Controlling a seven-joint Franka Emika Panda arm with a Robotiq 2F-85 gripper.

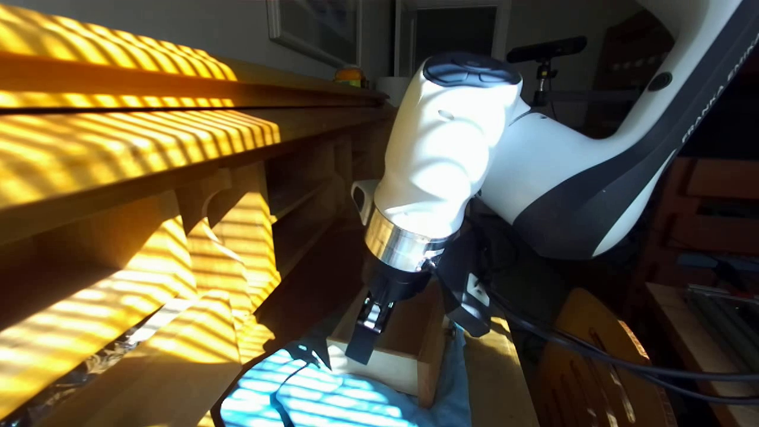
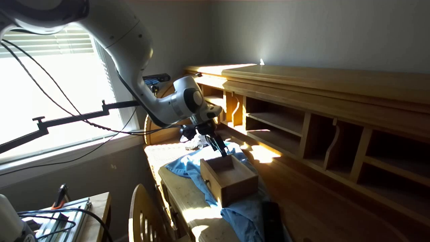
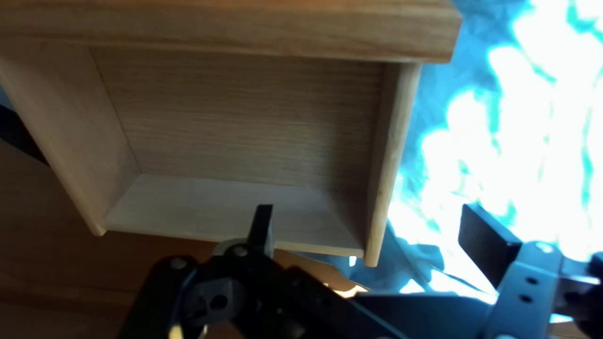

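A small, empty wooden drawer (image 3: 243, 118) rests with its open top up on a blue cloth (image 2: 193, 173). Its front panel with a small knob (image 2: 207, 181) faces the desk's outer edge. My gripper is open, its dark fingers (image 3: 261, 229) set wide apart. In the wrist view, the drawer's side wall (image 3: 391, 164) shows in line with the gap between them, and nothing is gripped. From the second exterior view, the gripper (image 2: 221, 148) is just above that far side wall. Whether a finger touches the wood, I cannot tell.
A wooden hutch with open cubbies (image 2: 278, 121) runs along the back of the desk. A dark object (image 2: 272, 222) lies beside the drawer on the cloth. A wooden chair (image 2: 141, 213) stands at the desk's outer side. Bare desktop (image 2: 306, 201) stretches toward the hutch.
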